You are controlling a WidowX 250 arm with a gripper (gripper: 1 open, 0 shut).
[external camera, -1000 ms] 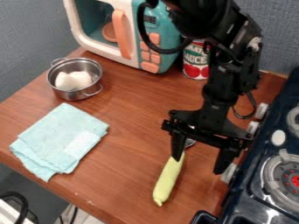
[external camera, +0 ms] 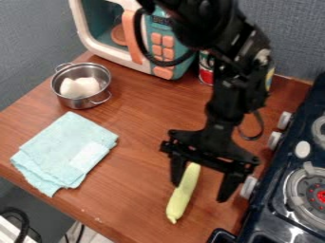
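My black gripper hangs low over the wooden table, its fingers spread open around the upper end of a pale yellow corn cob. The cob lies lengthwise on the table toward the front, its top end partly hidden by the gripper. Whether a finger touches it I cannot tell.
A folded cloth lies at left, a steel pot with a white item behind it. A toy microwave and a can stand at the back. A black stove borders the right. The table's middle left is clear.
The arm and gripper have moved a little to the left and down over the corn's upper end. The other objects stay in place.
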